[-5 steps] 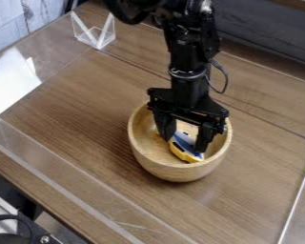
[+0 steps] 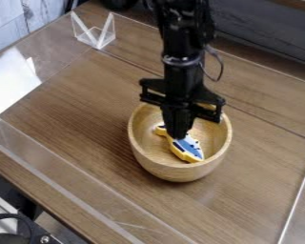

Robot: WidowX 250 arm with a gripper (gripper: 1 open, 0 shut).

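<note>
A light wooden bowl [image 2: 171, 166] stands on the table, holding a yellow object with blue and white on top [image 2: 186, 145]. The black gripper [image 2: 175, 128] points down over the bowl, its tips at the near end of that object's upper part. It looks shut, and I see nothing held between its fingers; whether the tips touch the object is unclear.
The wooden table [image 2: 69, 122] is clear to the left and right of the bowl. A clear plastic holder [image 2: 94, 30] stands at the back left, and a white sheet [image 2: 8, 81] lies at the left edge. Black cables show at the lower left.
The gripper has moved up and slightly left over the bowl, uncovering more of the yellow and blue object.
</note>
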